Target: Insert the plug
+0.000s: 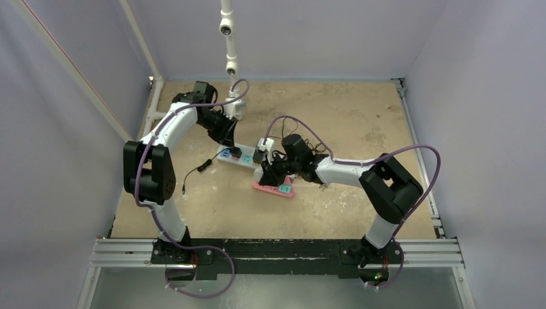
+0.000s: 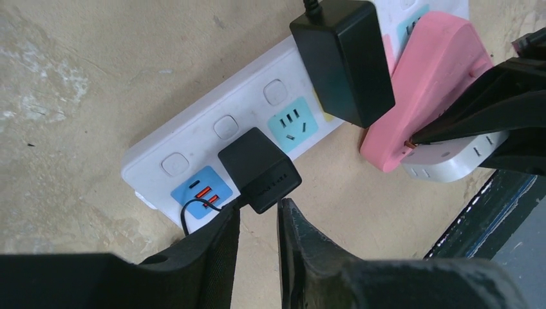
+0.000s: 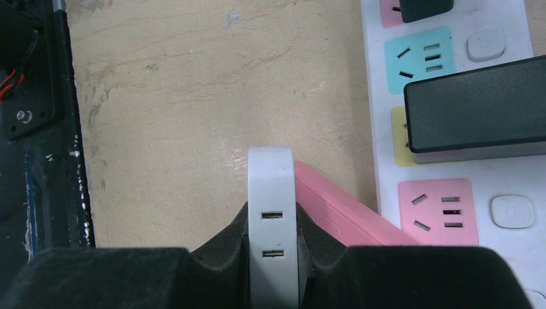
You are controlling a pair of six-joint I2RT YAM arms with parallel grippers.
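Observation:
A white power strip [image 2: 148, 167] lies on the table with a small black adapter [image 2: 259, 168] and a larger black brick [image 2: 341, 61] on it. My left gripper is over the strip's front edge beside the small adapter, fingers slightly apart, nothing visible between them. My right gripper has a white socket block [image 3: 270, 180] between its fingers, beside a pink strip [image 3: 341, 212]. Prongs or plug tips under the adapters are hidden.
Thin dark cables lie left of the strip and behind it [image 1: 290, 125]. The table [image 1: 367, 109] is mostly clear at the back right and front.

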